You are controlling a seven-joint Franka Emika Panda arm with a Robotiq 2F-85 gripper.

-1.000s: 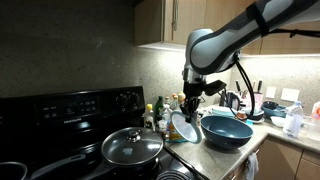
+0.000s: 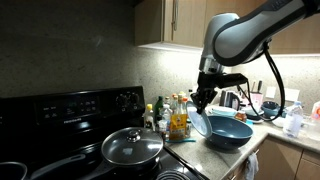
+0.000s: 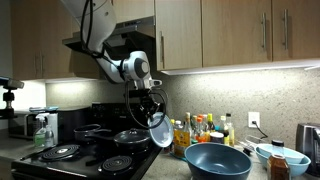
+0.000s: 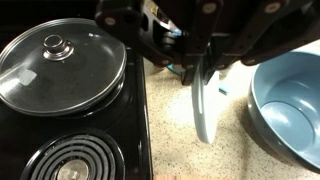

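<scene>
My gripper is shut on the rim of a pale plate (image 4: 205, 110), which hangs below it nearly edge-on in the wrist view. In exterior view 1 the plate (image 2: 199, 123) is tilted and overlaps the left side of the blue bowl (image 2: 229, 131). From exterior view 2, the plate (image 3: 162, 131) shows its pale face above the counter strip beside the stove. To the right in the wrist view, the blue bowl (image 4: 290, 105) looks empty where its inside shows. The arm hides part of the fingers.
A lidded pan (image 2: 132, 148) sits on the black stove (image 4: 134, 130), left of the plate. Several bottles (image 3: 205, 130) stand against the back wall. A light blue bowl (image 3: 283, 157) and a brown-topped bottle (image 3: 279, 165) are farther right.
My gripper has moved right and slightly up in exterior view 1, carrying the plate toward the blue bowl. The plate has turned and now looks narrower.
</scene>
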